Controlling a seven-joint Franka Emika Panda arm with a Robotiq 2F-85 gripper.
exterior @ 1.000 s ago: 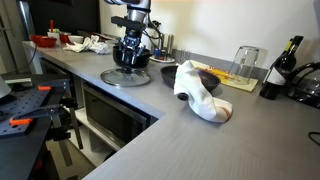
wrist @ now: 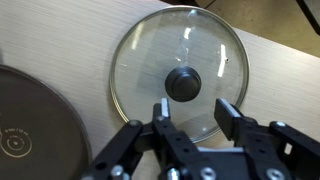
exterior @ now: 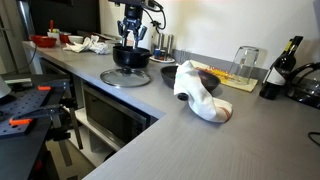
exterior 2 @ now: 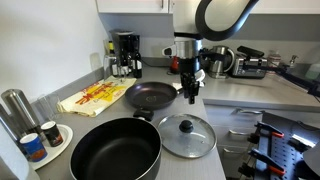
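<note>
A round glass lid [exterior 2: 187,137] with a black knob [wrist: 183,84] lies flat on the counter. My gripper [exterior 2: 190,97] hangs above it, pointing down and clear of the knob. In the wrist view, the fingers [wrist: 163,112] stand apart on the near side of the knob, and nothing shows between them. A deep black pot [exterior 2: 115,155] stands beside the lid, its inside dark and looking empty. Behind the lid sits a dark frying pan [exterior 2: 153,95]. From the first exterior view, the lid [exterior: 124,77] rests in front of the pot [exterior: 130,57].
A white cloth [exterior: 203,97] is draped by the pan in the first exterior view. Several cans [exterior 2: 34,147] stand left of the pot, and a yellow patterned towel [exterior 2: 93,97] lies behind it. The lid is close to the counter's edge. Bare counter stretches toward the first camera.
Over the last second my gripper has risen from low beside the pot and lid. The lid, pot, pan and cloth have not visibly moved.
</note>
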